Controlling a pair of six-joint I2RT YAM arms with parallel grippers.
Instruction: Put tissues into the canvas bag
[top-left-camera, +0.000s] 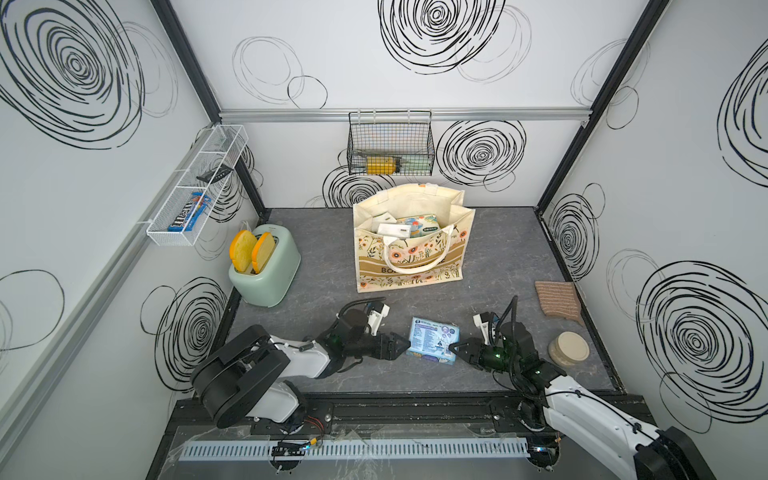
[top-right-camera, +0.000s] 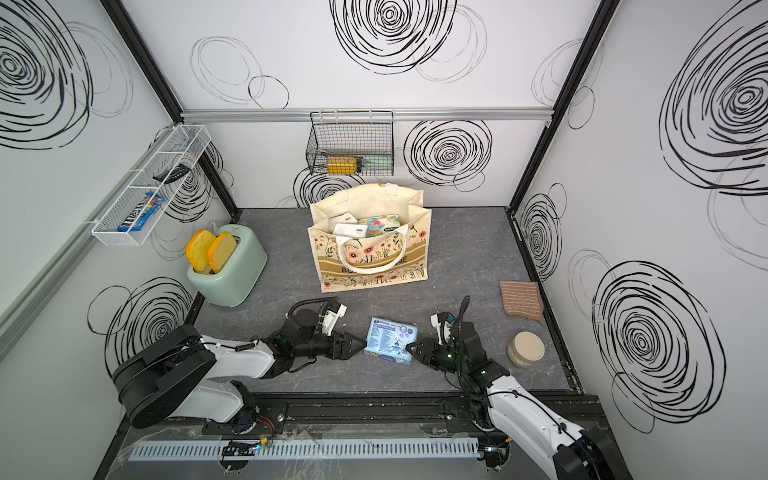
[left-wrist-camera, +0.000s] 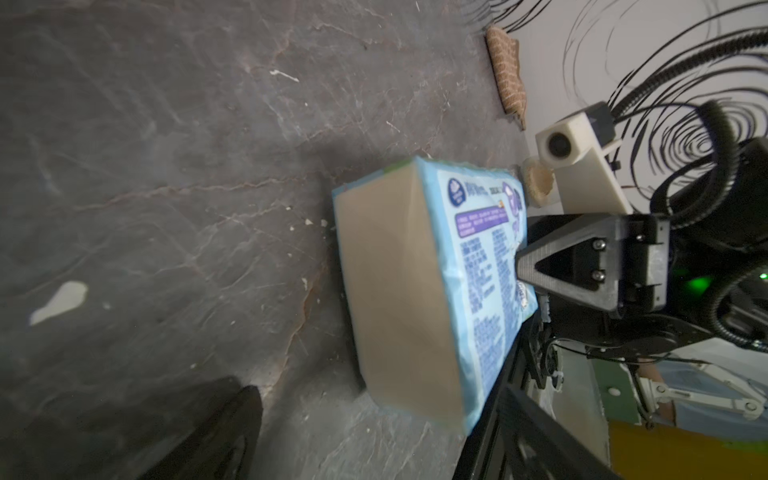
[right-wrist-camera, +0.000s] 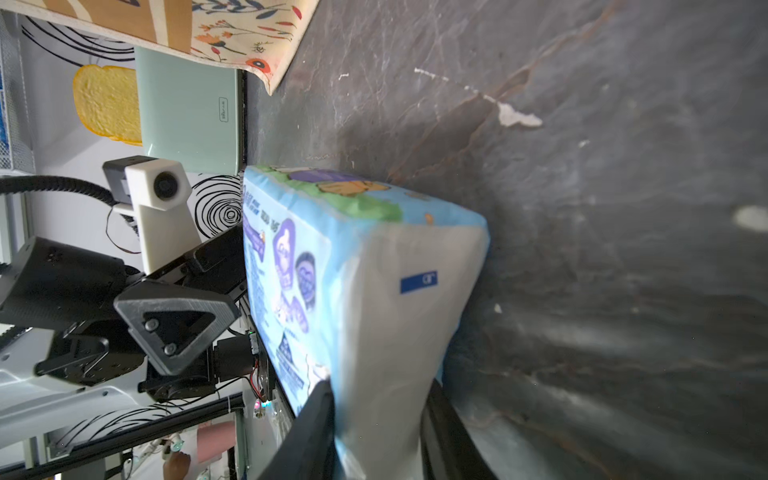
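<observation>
A light-blue tissue pack lies on the table in front of the canvas bag, which holds several packs and boxes. My right gripper is at the pack's right end, its fingers on either side of that end, part closed around it; whether it grips firmly I cannot tell. My left gripper stands open just left of the pack, nothing between its fingers.
A green toaster with bread stands at the left, a brown cloth and a round lidded container at the right. Wire baskets hang on the walls. The table is otherwise clear either side of the bag.
</observation>
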